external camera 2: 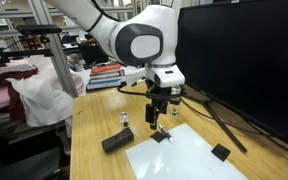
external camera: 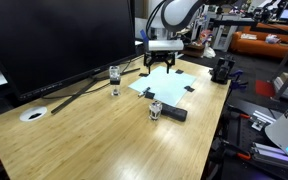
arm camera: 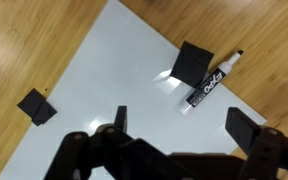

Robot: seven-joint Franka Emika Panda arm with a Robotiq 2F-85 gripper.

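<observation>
A white marker with a black cap (arm camera: 207, 88) lies aslant on the white board (arm camera: 89, 85), its capped end beyond the board's edge in the wrist view. Close beside the marker, a black square (arm camera: 191, 64) sits at the board's border. A second black piece (arm camera: 37, 107) lies toward the other side. My gripper is open, its fingers spread wide with nothing held between them. Seen from the second exterior view, the gripper (external camera 2: 162, 108) hangs above the board, with the marker (external camera 2: 164, 131) below it.
Beside the board lies a black cylinder (external camera: 172, 114), with a small clear cup (external camera: 155, 110) near it. Another clear container (external camera: 115, 79) stands farther back, by the large dark screen (external camera: 74, 45). The left stretch of the wooden table (external camera: 64, 135) is mostly clear.
</observation>
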